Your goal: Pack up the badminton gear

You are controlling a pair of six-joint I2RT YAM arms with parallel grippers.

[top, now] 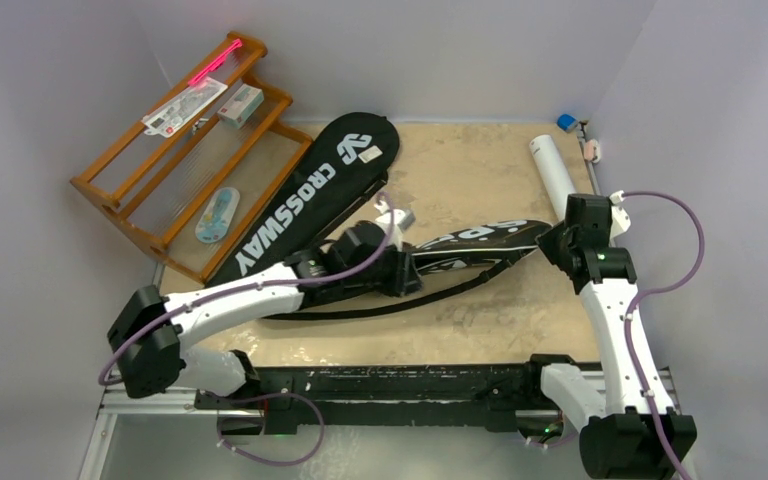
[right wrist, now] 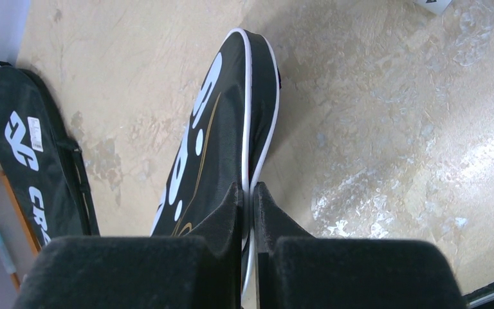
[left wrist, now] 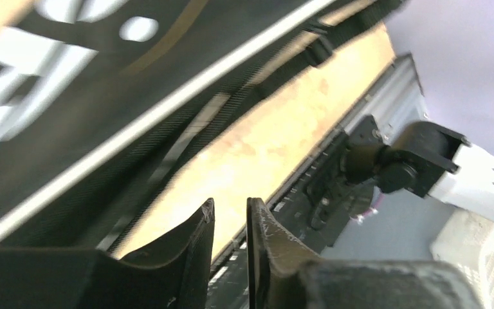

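A black Crossway racket bag [top: 480, 232] with white lettering and pale piping stretches across the middle of the table [top: 450, 330]. My right gripper is shut on its piped end. My left gripper hangs over the same bag near the middle, its fingers a little apart with nothing visible between them; the bag is blurred in the left wrist view. A second Crossway bag [top: 300, 190] lies flat behind, at the back left.
A wooden rack [top: 180, 232] with small packs stands at the left. A white tube [top: 550, 165] lies at the back right, near the wall, with a small blue object [top: 566, 123] behind it. The front right of the table is clear.
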